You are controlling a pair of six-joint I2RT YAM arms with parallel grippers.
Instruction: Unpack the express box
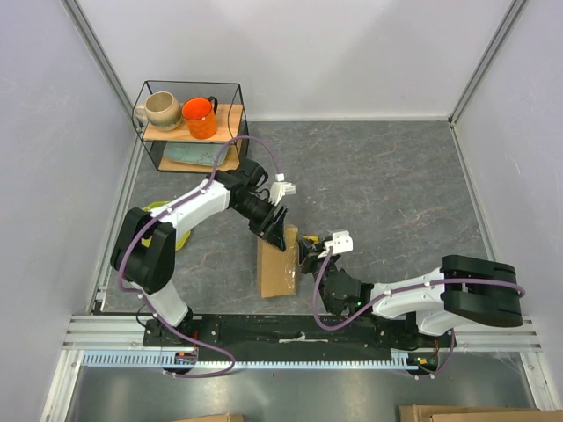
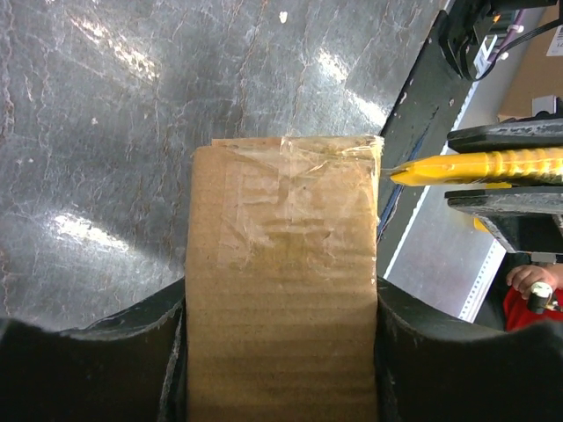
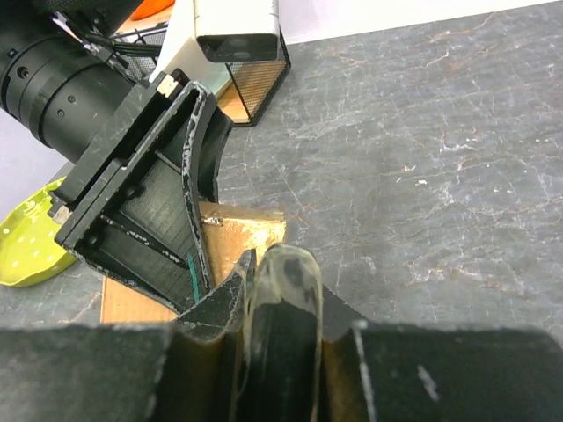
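Note:
A brown cardboard box point(image 1: 277, 271) with clear tape over its end is gripped by my left gripper point(image 1: 274, 230); in the left wrist view the box point(image 2: 281, 264) fills the space between the two black fingers. My right gripper point(image 1: 309, 252) is beside the box's right edge, clamped on a yellow pen-shaped cutter point(image 2: 475, 167). The cutter's pointed tip faces the taped upper right corner of the box, touching it or very close. From the right wrist view, the box point(image 3: 237, 237) is partly hidden behind the left gripper's fingers point(image 3: 145, 215).
A wire shelf point(image 1: 198, 141) at the back left bears a beige mug point(image 1: 162, 111) and an orange mug point(image 1: 200, 119). A yellow-green dish point(image 1: 182, 239) is partly hidden under the left arm. Grey tabletop point(image 1: 387, 185) lies clear at the back right.

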